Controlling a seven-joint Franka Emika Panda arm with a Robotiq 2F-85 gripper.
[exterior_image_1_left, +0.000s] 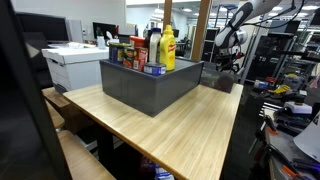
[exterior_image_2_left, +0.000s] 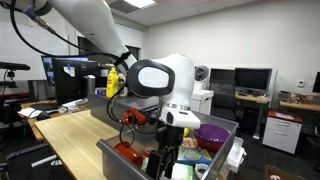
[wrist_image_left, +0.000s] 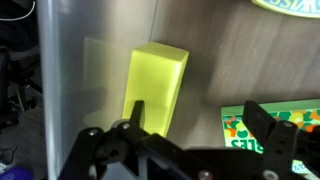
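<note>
My gripper stands open, its two black fingers wide apart at the bottom of the wrist view, with nothing held. A yellow block-like box (wrist_image_left: 155, 88) lies ahead of the left finger, whose tip overlaps its lower end in that view; whether they touch I cannot tell. Right of it lies a green box (wrist_image_left: 245, 115) with lettering, partly behind the right finger. In exterior view 2 the white arm (exterior_image_2_left: 170, 85) reaches down into a dark grey bin (exterior_image_2_left: 222, 132), and its fingertips are hard to make out.
The bin's wall (wrist_image_left: 70, 60) runs close along the left of the wrist view. A round yellow-green item (wrist_image_left: 292, 5) shows at top right. Another grey bin (exterior_image_1_left: 140, 90), holding bottles and jars, stands on the wooden table (exterior_image_1_left: 165, 130), whose near part is clear.
</note>
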